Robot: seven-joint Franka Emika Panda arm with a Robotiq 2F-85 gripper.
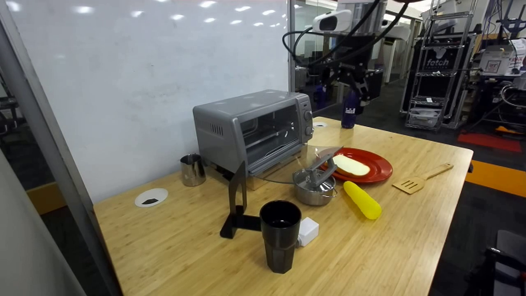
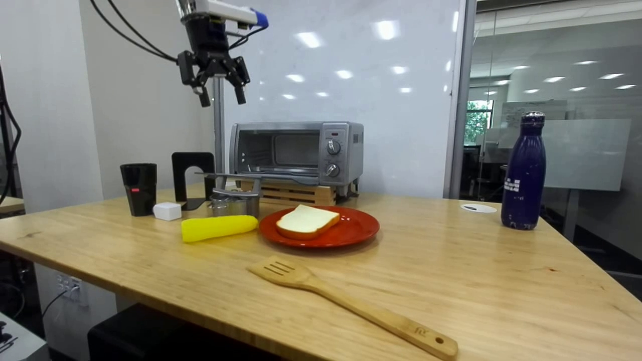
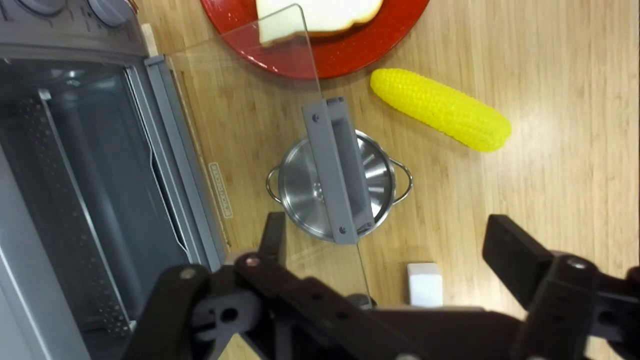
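Observation:
High above the table, my gripper (image 2: 223, 102) stands open with nothing between its fingers. The grey toaster oven (image 1: 249, 128) has its glass door lowered, and the door's handle (image 3: 337, 171) crosses above a small steel pot (image 3: 300, 180). A yellow corn cob (image 3: 441, 109) lies beside the pot. On a red plate (image 2: 355, 231) rests a slice of bread (image 2: 307, 221). In the wrist view my fingers spread wide at the bottom, with a white block (image 3: 425, 284) visible on the table between them.
A black cup (image 1: 280, 237) and a black bookend-like stand (image 1: 238, 197) are near the pot. A steel cup (image 1: 192, 170) sits left of the oven. The wooden spatula (image 2: 355, 304) lies near the front edge, the blue bottle (image 2: 524, 174) farther right. Clear table lies between plate and bottle.

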